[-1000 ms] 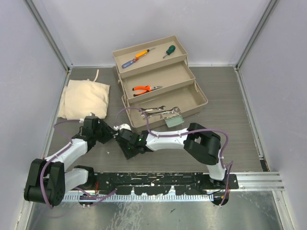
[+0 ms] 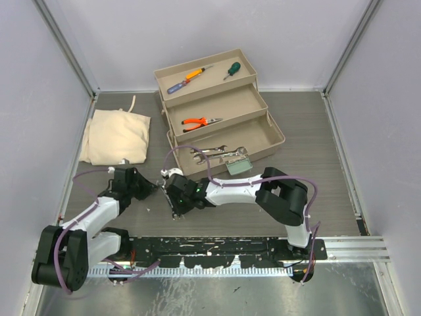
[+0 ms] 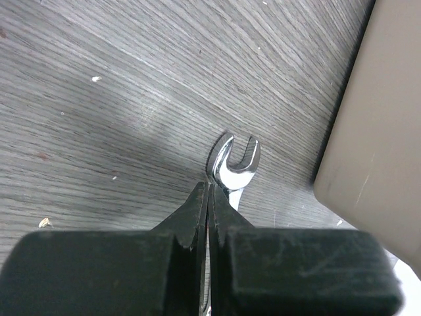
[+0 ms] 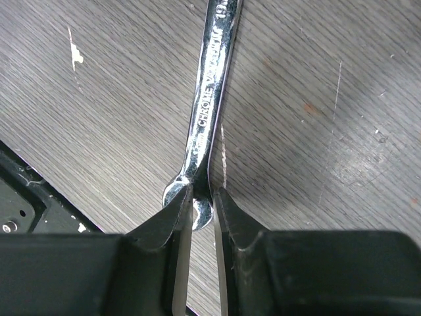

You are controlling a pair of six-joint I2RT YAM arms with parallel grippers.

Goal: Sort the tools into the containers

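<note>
A chrome wrench [image 4: 209, 99] lies on the table. In the left wrist view its forked head [image 3: 237, 172] shows just beyond my left gripper, whose fingers are pressed together with nothing between them. The wrench is outside those fingers, its shaft running partly hidden behind them. At the other end, my right gripper is closed down to a narrow gap around part of the wrench's near head; one prong shows left of the left finger. In the top view the left gripper [image 2: 155, 187] stands beside the wrench's upper end.
The beige tiered toolbox [image 2: 275, 131] stands behind the arms. Its trays hold screwdrivers [image 2: 192, 77], orange pliers [image 2: 201, 122] and several wrenches [image 2: 220, 155]; a green-grey latch [image 2: 239, 165] is at its front. A cream cloth bag [image 2: 115, 137] lies left. Table right of the toolbox is clear.
Both grippers have narrowed. My left gripper reached for the chrome wrench but missed it, and its fingers closed on nothing. The wrench head now sits to the right of my left fingers. The wrench has turned and tilted at the right gripper, which has shifted slightly.
</note>
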